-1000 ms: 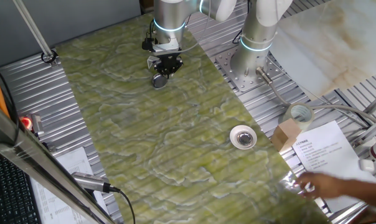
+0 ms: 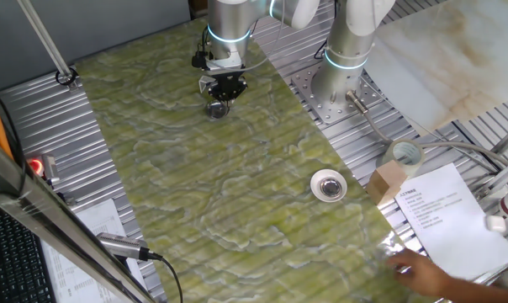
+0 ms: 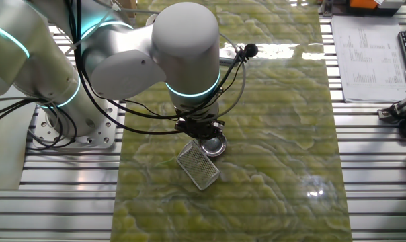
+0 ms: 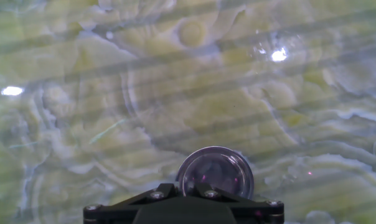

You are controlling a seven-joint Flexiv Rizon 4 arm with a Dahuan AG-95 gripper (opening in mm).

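A small round metal bowl (image 4: 228, 171) with a shiny rim sits at my gripper; its left rim runs between the fingertips, which look shut on it. In exterior view 1 the bowl (image 2: 217, 110) shows just below the gripper (image 2: 229, 91), near the far part of the green marbled surface. Exterior view 2 shows the bowl (image 3: 214, 145) partly under the gripper, beside a flat grater-like piece (image 3: 198, 165). Whether the bowl touches the surface is hard to tell. A white saucer (image 2: 316, 187) with a round metal piece (image 2: 330, 186) on it stands towards the right edge.
A person's hand (image 2: 418, 273) is at the near right edge of the green surface. Beyond that edge are a tan block (image 2: 386, 182), a tape roll (image 2: 405, 154) and a paper sheet (image 2: 460, 223). The middle of the green surface is clear.
The bowl has tipped, its round face less turned to the camera, while the arm stays about in place. The hand has moved slightly nearer along the right edge of the green surface.
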